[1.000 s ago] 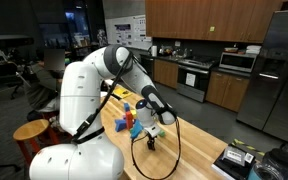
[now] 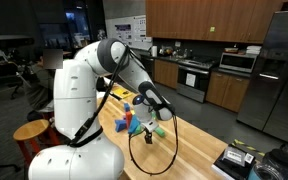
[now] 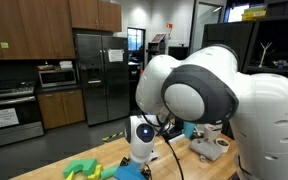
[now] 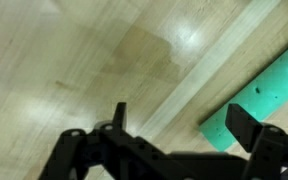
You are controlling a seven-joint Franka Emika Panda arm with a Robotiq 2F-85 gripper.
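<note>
My gripper stands open above the wooden table in the wrist view, with bare tabletop and the near end of a green block between its fingers. A green block (image 4: 262,98) lies diagonally at the right, beyond and partly behind the right finger. In exterior view 1 the gripper (image 2: 145,137) hangs over the table beside a group of coloured blocks (image 2: 129,120), mostly blue, red and green. Exterior view 2 shows green blocks (image 3: 79,167) and a blue-teal block (image 3: 130,172) at the bottom edge; the fingertips are hard to make out there.
The wooden table (image 2: 194,150) has free room to the right of the gripper. Dark items, including a round-topped one (image 2: 277,160), stand at its far right end. A red stool (image 2: 31,132) is on the floor at the left.
My gripper has shifted slightly left and up in exterior view 1, towards the coloured blocks. The blocks show no clear movement.
</note>
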